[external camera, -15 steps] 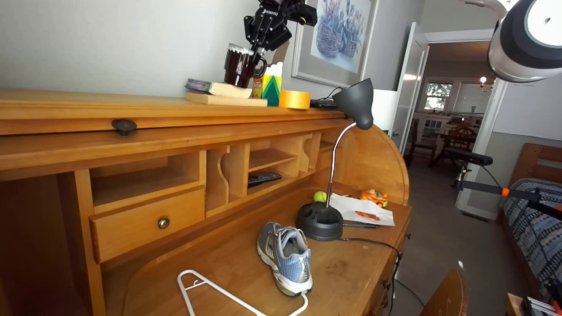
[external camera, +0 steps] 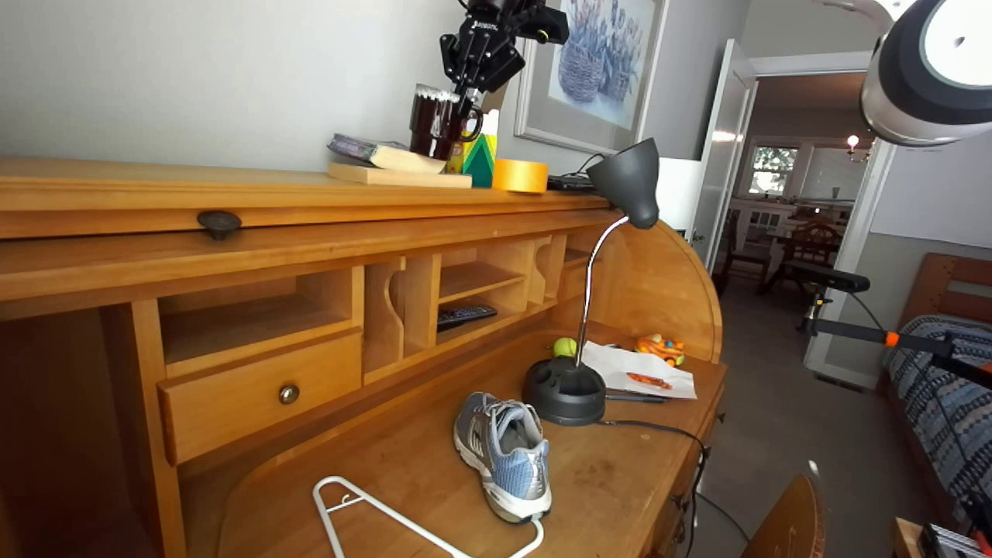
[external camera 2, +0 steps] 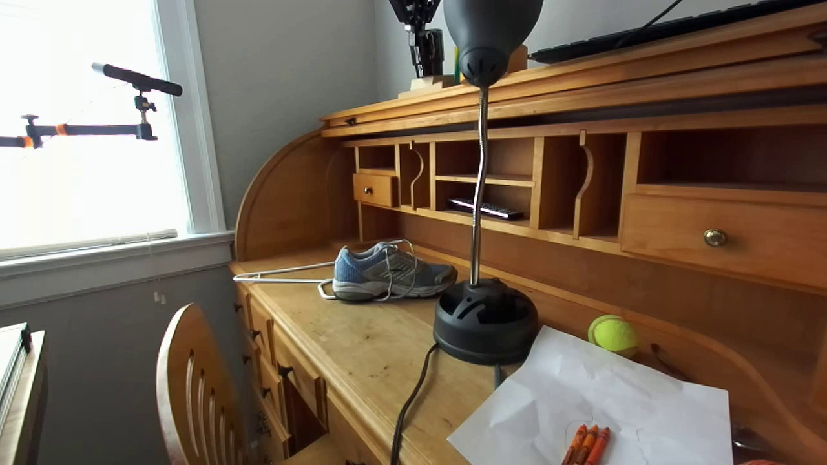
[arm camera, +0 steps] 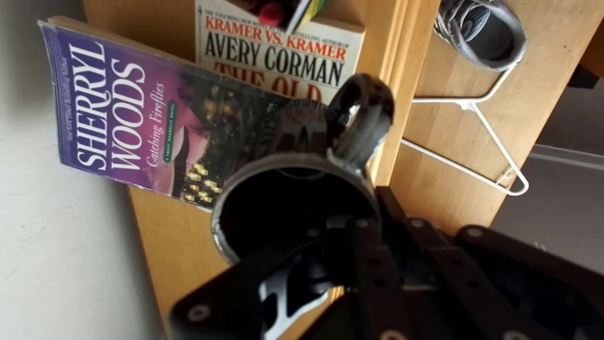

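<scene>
A dark, glossy brown mug (external camera: 433,122) is at the top of the desk, right over the stacked books. My gripper (external camera: 467,93) is shut on its rim, one finger inside the mouth. In the wrist view the mug (arm camera: 359,136) shows its open mouth, with the handle toward the desk's front edge. Below it lie a purple paperback (arm camera: 107,102) and a second, cream paperback (arm camera: 277,45). Whether the mug's base touches the books I cannot tell. In the second exterior view the lamp is just to the right of the gripper and mug.
On the desk top, a crayon box (external camera: 480,158) and an orange tape roll (external camera: 520,176) stand close to the right of the mug. The black lamp (external camera: 628,181) rises at the right. A shoe (external camera: 507,451) and white hanger (external camera: 409,524) lie on the lower surface.
Gripper and mug have moved slightly right and down. The mug was tilted before and now stands more nearly upright. The top book has shifted and tilted slightly; the other objects have stayed put.
</scene>
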